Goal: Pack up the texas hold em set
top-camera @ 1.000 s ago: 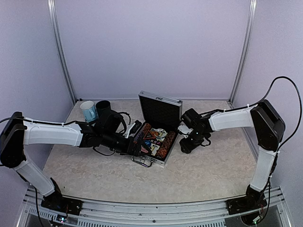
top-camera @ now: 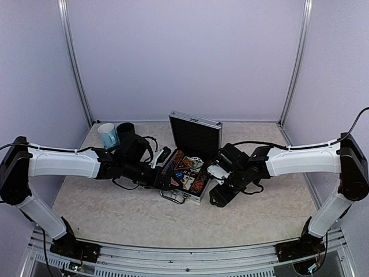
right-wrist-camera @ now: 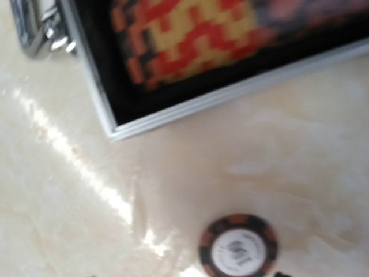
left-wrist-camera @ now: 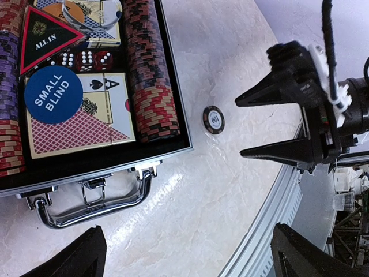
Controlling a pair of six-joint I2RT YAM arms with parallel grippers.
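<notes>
The open case point(left-wrist-camera: 173, 144) holds rows of chips point(left-wrist-camera: 155, 109), playing cards point(left-wrist-camera: 109, 135), dice point(left-wrist-camera: 86, 60), a blue SMALL BLIND disc point(left-wrist-camera: 53, 94) and a black ALL IN triangle point(left-wrist-camera: 47, 37). Its lid point(top-camera: 196, 134) stands up in the top view. One loose black-and-orange chip lies flat on the table just outside the case; the right wrist view also shows this chip point(right-wrist-camera: 238, 247). My right gripper hovers beside it, fingers apart and empty. My left gripper is open in front of the case, nothing between its fingers.
A light blue cup point(top-camera: 108, 135) and a black cup point(top-camera: 125, 130) stand at the back left. The case's metal handle point(left-wrist-camera: 95, 210) sticks out at its front. The table's front and right areas look clear.
My right gripper has moved toward the front and slightly left, past the case's right side, and the right arm has stretched lower. The left arm and the case have stayed put.
</notes>
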